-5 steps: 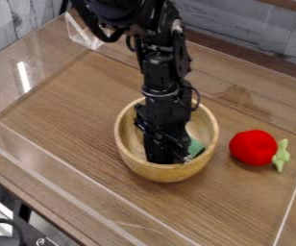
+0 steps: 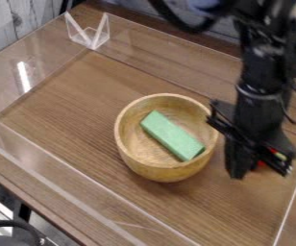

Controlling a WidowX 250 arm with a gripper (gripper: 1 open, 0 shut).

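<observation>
My gripper is at the right, pointing down over the table beside a wooden bowl. In the bowl lies a green block. A red object is mostly hidden behind my gripper. I see nothing held in the gripper; its fingertips are dark and hard to make out.
The wooden table is clear to the left of the bowl and along the front. A white wire-like object stands at the back left.
My gripper has moved from over the bowl to the right, uncovering the green block and now covering most of the red object.
</observation>
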